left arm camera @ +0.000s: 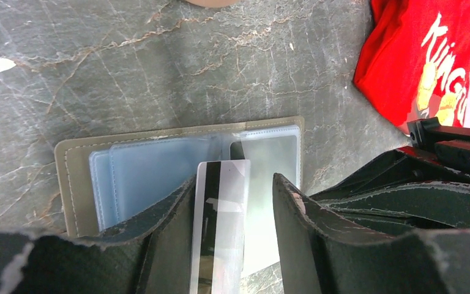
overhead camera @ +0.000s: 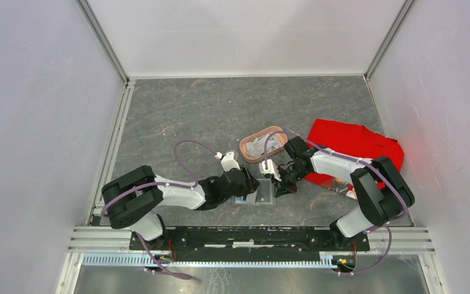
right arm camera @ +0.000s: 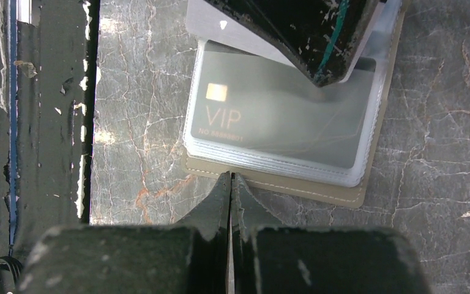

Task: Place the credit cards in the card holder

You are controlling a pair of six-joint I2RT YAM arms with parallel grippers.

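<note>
The card holder (left arm camera: 128, 130) lies spread flat, with pale blue pockets (left arm camera: 153, 159) on one side and a clear sleeve on the other. In the right wrist view a grey VIP card (right arm camera: 269, 116) lies in that sleeve. My left gripper is open over the holder's middle. A whitish card with a dark stripe (left arm camera: 229, 208) tilts up between its parted fingers, nearer the left one; its lower end is hidden. My right gripper is shut at the holder's outer edge, with nothing visible between its tips.
Behind the holder stands a pinkish oval tray (overhead camera: 243, 149) with several cards (overhead camera: 262, 146) in it. A red cloth (overhead camera: 355, 141) covers the right side of the table. The back and left of the grey tabletop are clear. Both grippers are close together over the holder.
</note>
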